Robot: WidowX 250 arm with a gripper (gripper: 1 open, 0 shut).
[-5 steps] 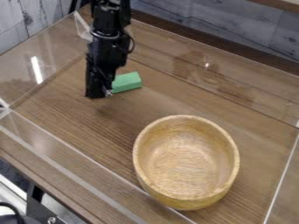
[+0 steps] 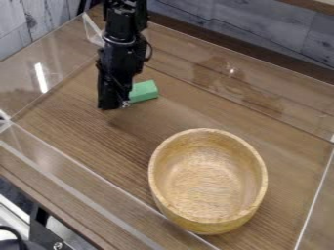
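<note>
The black robot arm reaches down from the top of the view to the wooden table, its gripper (image 2: 115, 99) low at the left of a green block (image 2: 143, 90). The gripper looks shut; it is small and dark, and nothing clearly shows between its fingers. The block lies on the table, partly behind the gripper.
A large round tan bowl (image 2: 209, 181) sits at the lower right. The table (image 2: 78, 146) is clear to the left and the right of the block. Dark cables show at the lower left corner, beside the table's edge.
The arm and gripper have shifted very slightly; the green block looks about where it was, a little more covered by the gripper.
</note>
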